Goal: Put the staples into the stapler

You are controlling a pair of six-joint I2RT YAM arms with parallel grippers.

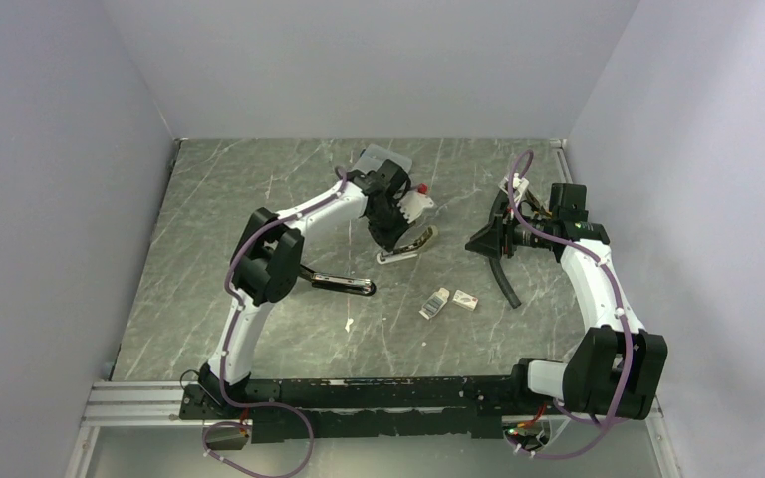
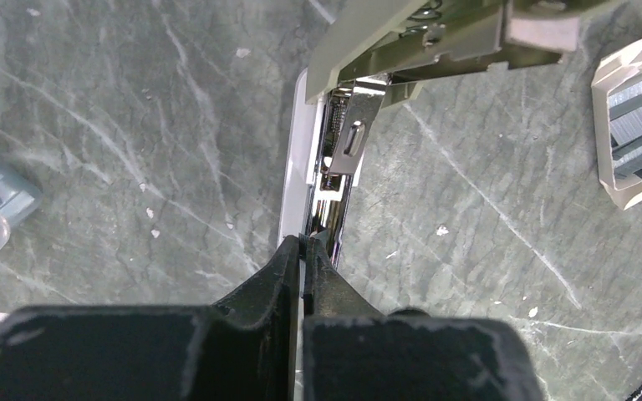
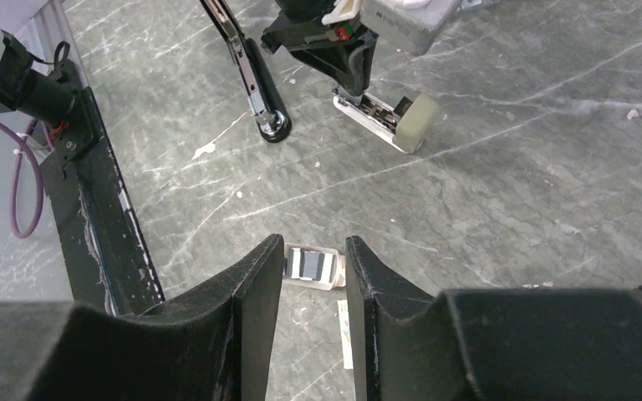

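Note:
The stapler [image 1: 398, 258] lies on the table in front of the left arm, its olive cover [image 2: 468, 33] swung up and its metal magazine exposed. At the front end of the magazine, my left gripper is shut on the stapler; the fingers hide the exact contact. An opened box of staples [image 2: 635, 117] stands right of the stapler, with grey strips showing inside. My right gripper is well away from the stapler, its fingers apart and empty. Beyond them on the table the same staple box [image 3: 311, 266] shows.
A small white box [image 1: 465, 300] lies beside the staple box. Left of these rests a long black stapler-like tool [image 1: 344, 286]. At the back is a clear plastic container [image 1: 386, 157]. A dark tube [image 1: 505, 284] lies near the right arm. The table's front middle is mostly free.

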